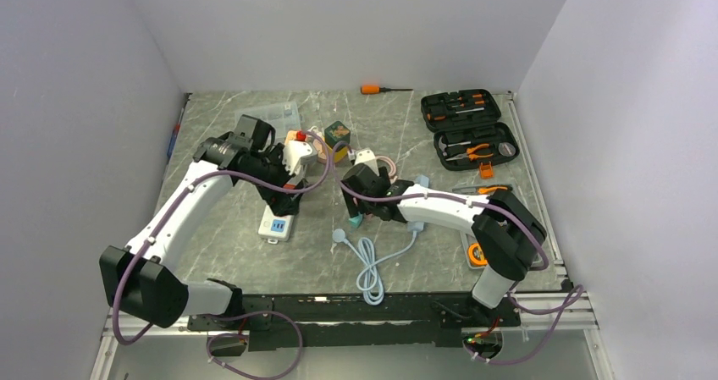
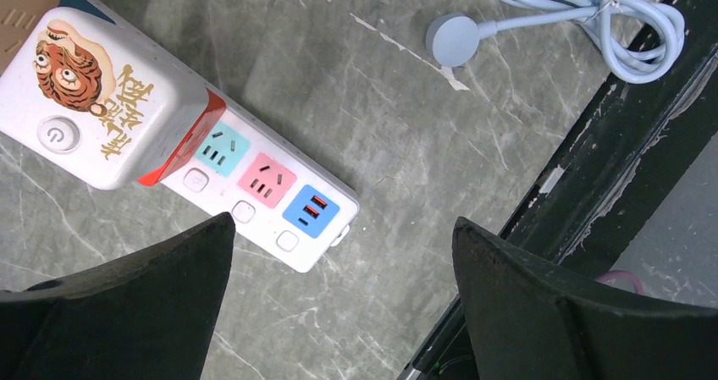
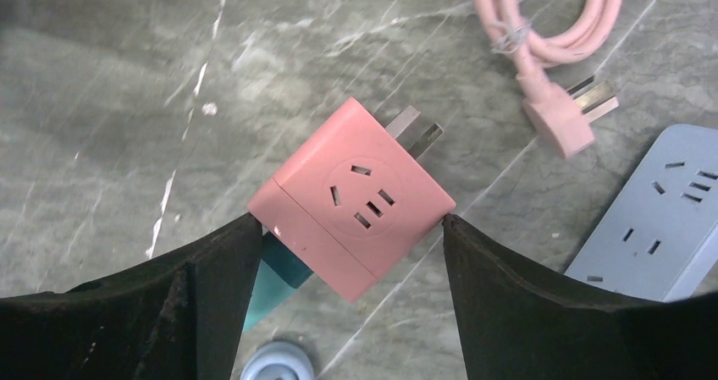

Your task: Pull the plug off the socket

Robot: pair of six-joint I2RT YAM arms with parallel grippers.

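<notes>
A pink cube plug [image 3: 351,202] with metal prongs lies between the spread fingers of my right gripper; its corners sit close to both fingertips, and firm contact is hard to judge. Partly under it shows a teal piece [image 3: 269,289]. My left gripper is open with nothing held, above the white power strip [image 2: 279,190]. That strip shows teal, pink and blue socket faces, and a white tiger-printed block [image 2: 93,92] covers its far part. In the top view the right gripper [image 1: 366,198] is near the table's middle.
A coiled pale-blue cable [image 1: 370,274] with a round plug [image 1: 339,235] lies near the front edge. A pink cord [image 3: 550,50] and a blue-grey strip [image 3: 652,215] lie to the right. An open toolbox [image 1: 470,130] is at the back right.
</notes>
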